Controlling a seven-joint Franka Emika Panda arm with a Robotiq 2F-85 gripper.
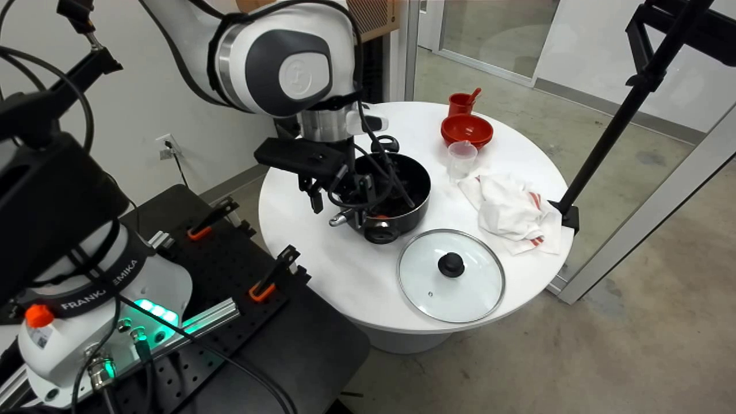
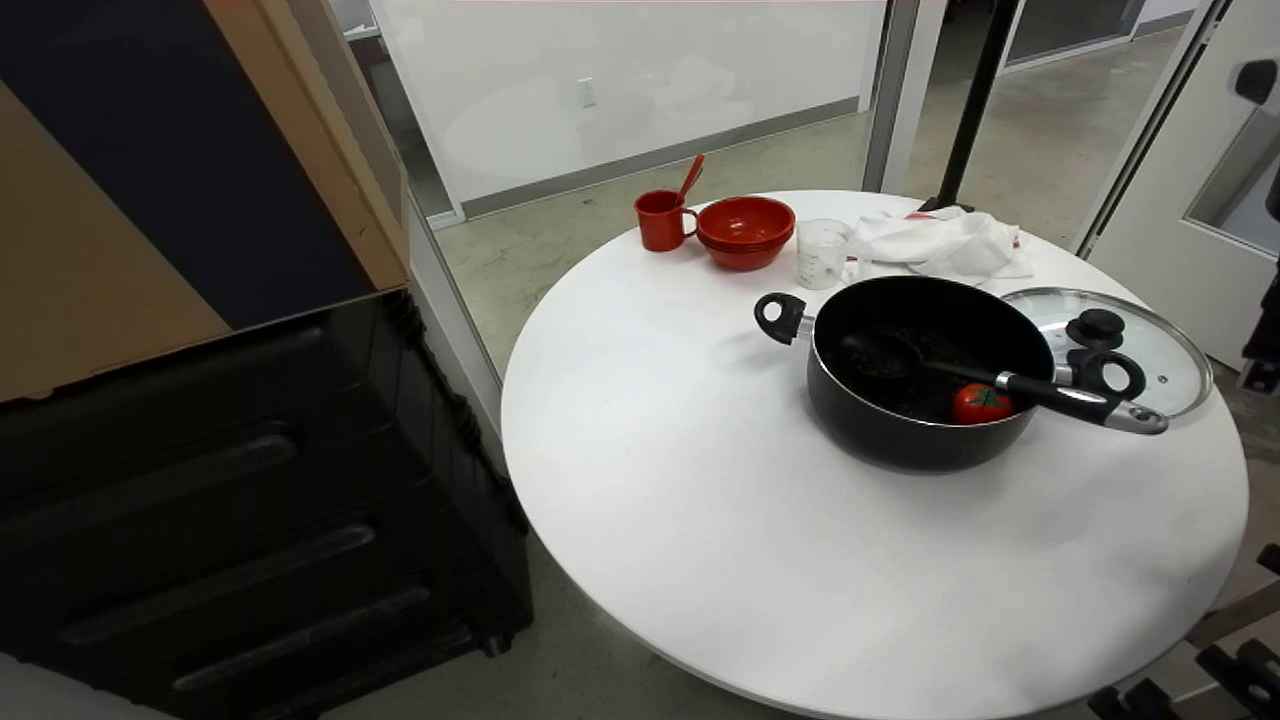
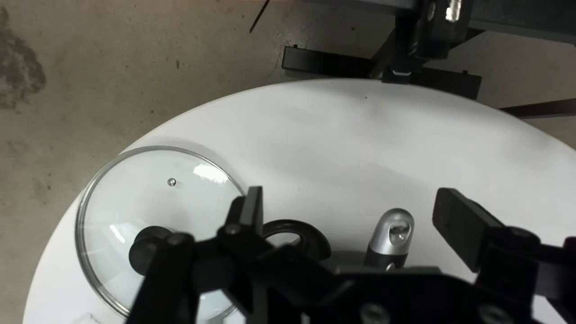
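My gripper (image 1: 341, 200) is open, with its fingers spread apart near the handle side of the black pot (image 1: 412, 217). A spoon or ladle rests in the pot, its black-and-silver handle (image 2: 1080, 403) sticking out over the rim. Inside, by that handle, sits a red tomato (image 2: 981, 404). Seen from the wrist, the handle's silver end (image 3: 392, 237) appears between the spread fingers of my gripper, nearer the right one; no contact shows. My gripper's own body hides most of the pot there.
The glass lid (image 1: 452, 286) lies flat beside the pot. Red bowls (image 2: 746, 228), a red mug (image 2: 660, 221), a clear measuring cup (image 2: 823, 254) and a white towel (image 1: 514, 210) stand towards the far edge. The table (image 2: 672, 480) has wide bare areas.
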